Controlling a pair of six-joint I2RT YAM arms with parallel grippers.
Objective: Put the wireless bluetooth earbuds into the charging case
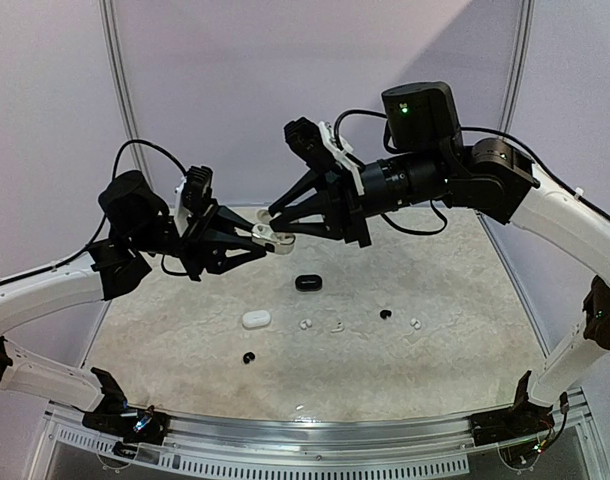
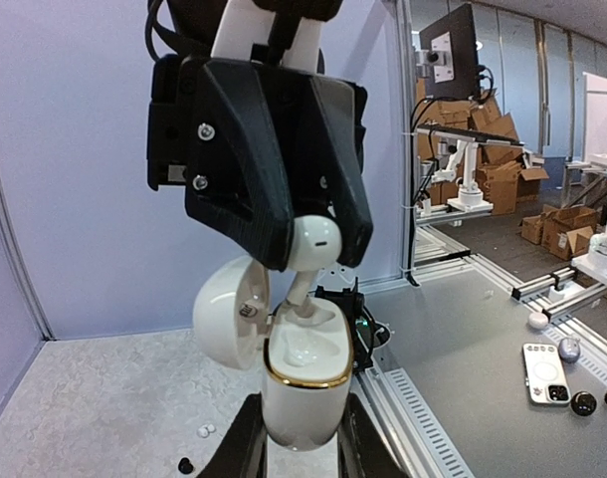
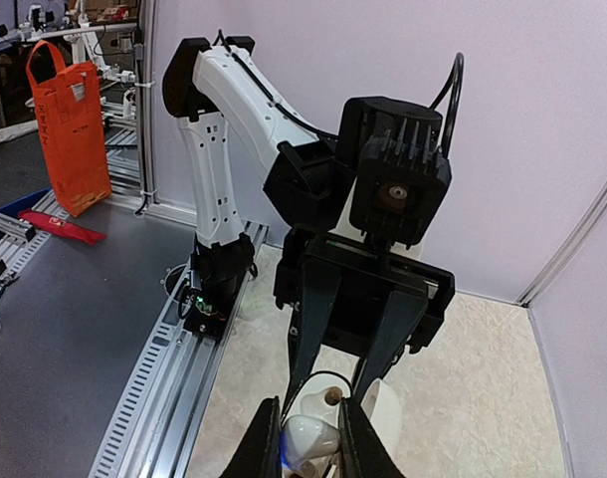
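In mid-air a white charging case with gold rim, lid open, is held by my left gripper, shut on it. Directly over the case, my right gripper is shut on a white earbud, its stem angled down at the case's cavity. Whether the stem is seated cannot be told. In the right wrist view the earbud hides much of the case behind it.
Below on the mat lie a black case, a white case, and several loose white and black earbuds. Side walls and rails bound the workspace.
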